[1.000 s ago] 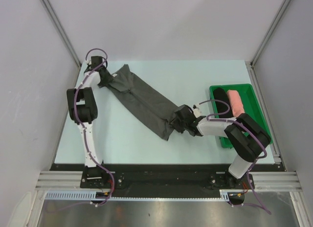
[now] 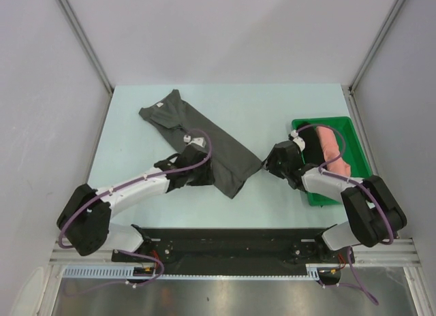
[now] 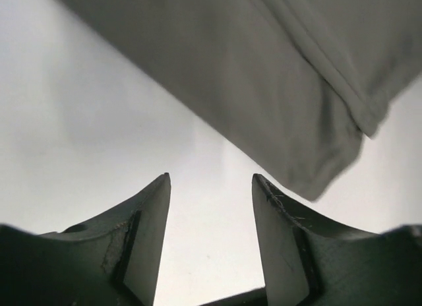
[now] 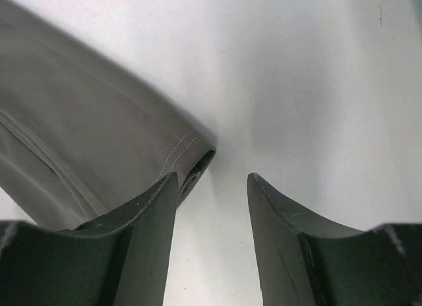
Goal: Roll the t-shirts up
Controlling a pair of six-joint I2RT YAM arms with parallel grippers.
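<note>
A grey t-shirt (image 2: 225,152), folded into a long strip, lies diagonally on the white table (image 2: 143,207). My left gripper hangs over the near part of the shirt and its edge, fingers apart with no cloth between them. In the left wrist view the shirt's near end (image 3: 310,167) lies beyond the fingertips. My right gripper is open just off the shirt's right corner (image 4: 194,148), whose folded hem shows by the left finger.
A green bin (image 2: 351,132) at the right holds black and pink (image 2: 330,146) cloth; the right arm reaches over its lower part. The table's back middle and front left are clear.
My left gripper has swept from the far left end of the shirt toward the middle near side. My right gripper has moved rightward, off the shirt's corner.
</note>
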